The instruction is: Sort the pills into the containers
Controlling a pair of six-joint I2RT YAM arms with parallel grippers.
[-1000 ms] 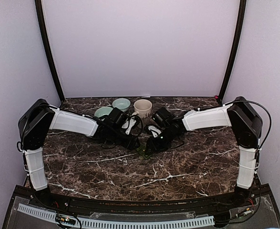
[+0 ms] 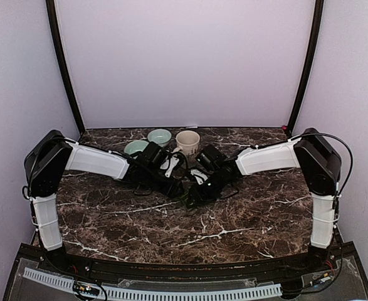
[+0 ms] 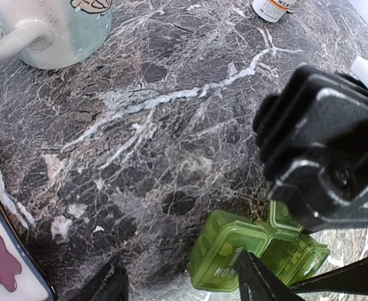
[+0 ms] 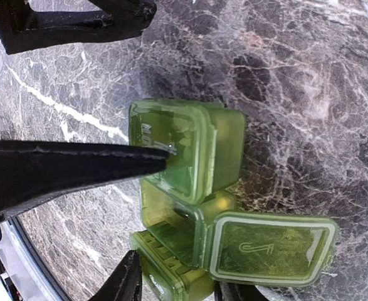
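Note:
A translucent green pill box with several lidded compartments (image 4: 174, 150) lies at the centre of the marble table, one open lid (image 4: 268, 248) to the right in the right wrist view. My left gripper (image 2: 177, 191) is beside it; in the left wrist view its fingertips (image 3: 108, 285) are at the bottom edge, part open, near the box. My right gripper (image 2: 195, 195) is over the box, its fingertips (image 4: 126, 282) at the lower compartment. Whether either holds the box is hard to tell. A small white pill bottle (image 3: 271, 7) stands farther back.
A white mug (image 2: 188, 139) and pale green bowls (image 2: 159, 135) stand at the back. A flowered tray (image 3: 5, 251) lies at the left in the left wrist view. Both arms crowd the centre; the front of the table is clear.
My right gripper has shifted very slightly over the box. The left arm looks nearly unchanged.

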